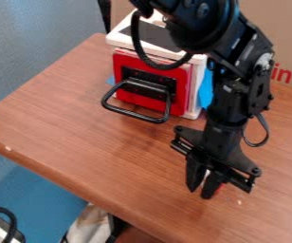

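Observation:
My black gripper [202, 184] points down over the wooden table [85, 167] on the right, with its fingers close together. A small bit of red shows behind the fingertips; the red-and-white object there is almost wholly hidden by the gripper, so I cannot tell whether it is between the fingers.
A red appliance [134, 68] with a black wire handle [117, 109] and a white top stands at the back, a blue item [205, 87] beside it. Cardboard [284, 43] stands behind. The table's left half is clear; its front-left edge drops away.

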